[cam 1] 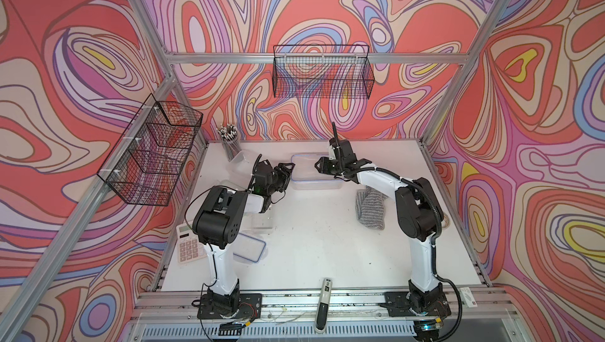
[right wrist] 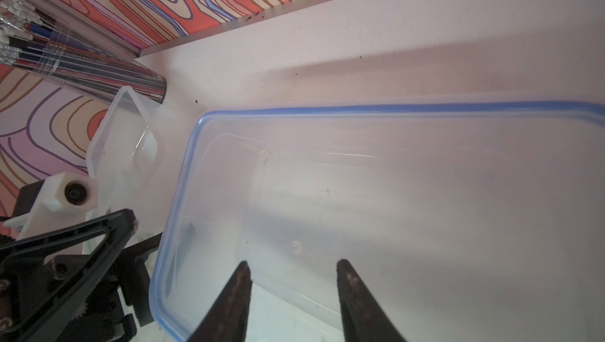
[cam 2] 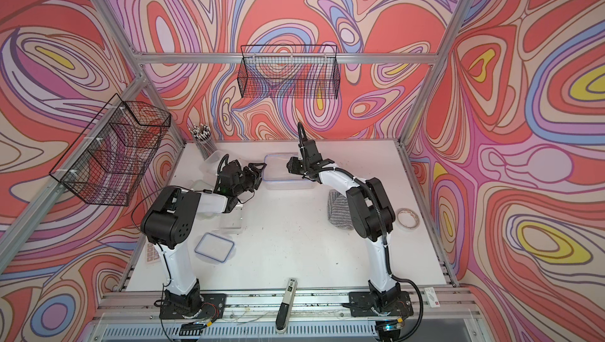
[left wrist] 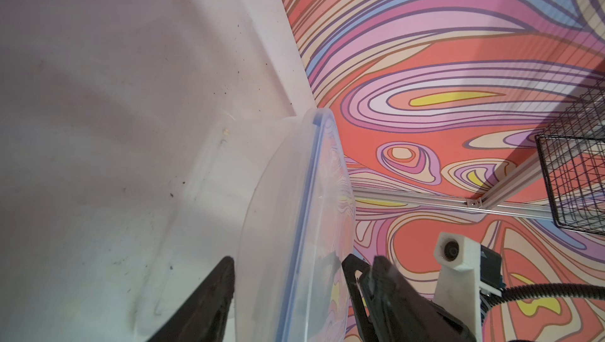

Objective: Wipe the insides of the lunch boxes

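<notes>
A clear lunch box sits with its blue-rimmed lid on at the back middle of the table, its inside bare. By its left wall, my left gripper is open; whether either finger touches cannot be told. Above the box's lid, my right gripper stands part open with nothing between its fingers. A grey striped cloth lies on the table right of middle, partly under the right arm. Another clear box stands behind the left gripper.
Left of the arm's reach lie a blue-rimmed lid, a clear container and a calculator. A cup of pencils stands in the back left corner. A tape roll lies far right. The front middle is clear.
</notes>
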